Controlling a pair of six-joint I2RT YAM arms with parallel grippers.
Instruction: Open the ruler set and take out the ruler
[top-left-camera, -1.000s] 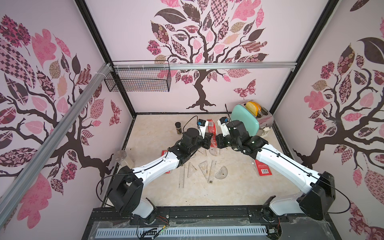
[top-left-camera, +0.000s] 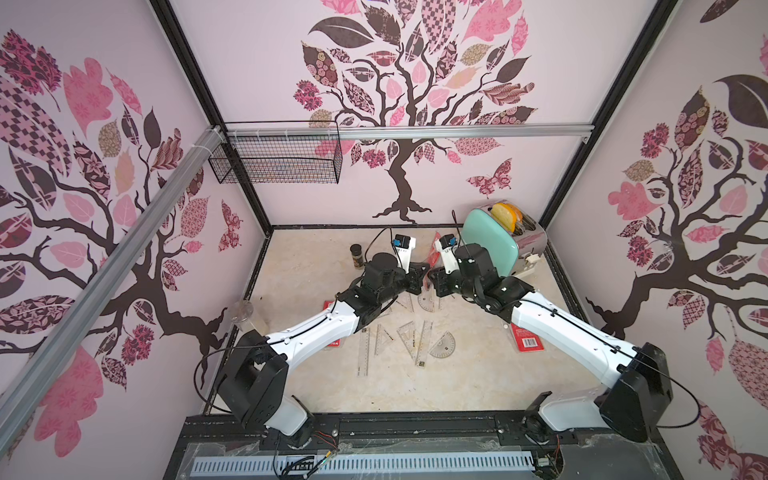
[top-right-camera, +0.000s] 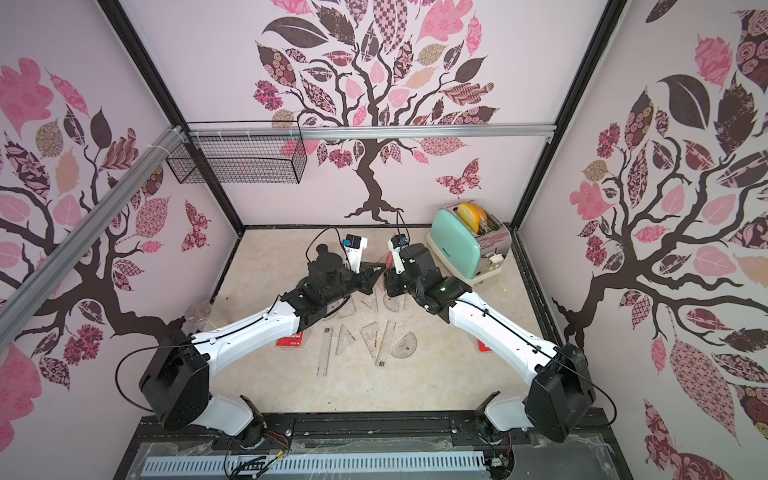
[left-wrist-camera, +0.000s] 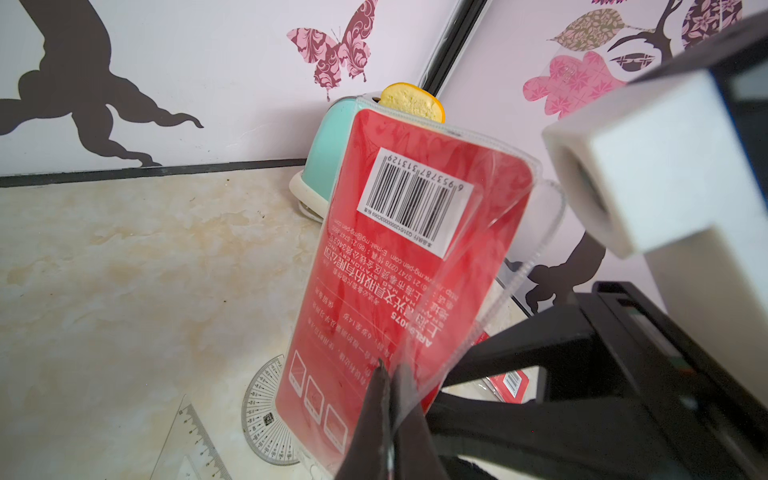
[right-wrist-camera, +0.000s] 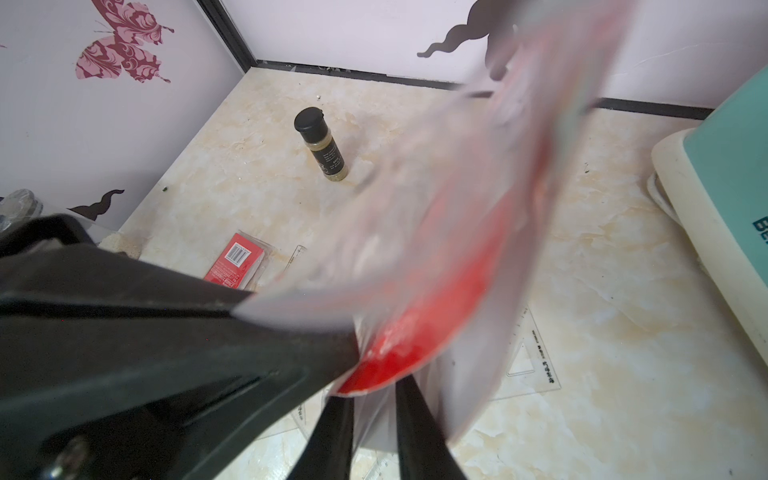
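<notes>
A red-backed ruler set pouch (left-wrist-camera: 384, 304) in clear plastic stands raised above the table, its barcode facing the left wrist view. My left gripper is shut on the pouch's clear plastic edge. My right gripper comes in from the other side, its fingertips spread apart near the loose plastic; the right wrist view shows the pouch blurred. On the table below lie clear rulers (top-left-camera: 422, 344), set squares (top-left-camera: 408, 337) and a protractor (top-left-camera: 442, 345). Whether anything is still inside the pouch I cannot tell.
A turquoise toaster (top-left-camera: 492, 240) with food on top stands at the back right. A dark-capped bottle (right-wrist-camera: 322, 144) is at the back left. Red packets (top-left-camera: 527, 339) lie on both sides. Bare table (top-left-camera: 480, 384) shows at the front.
The pouch has tilted and turned, showing less of its flat face. My right gripper has come slightly left toward the pouch. The left arm has barely moved.
</notes>
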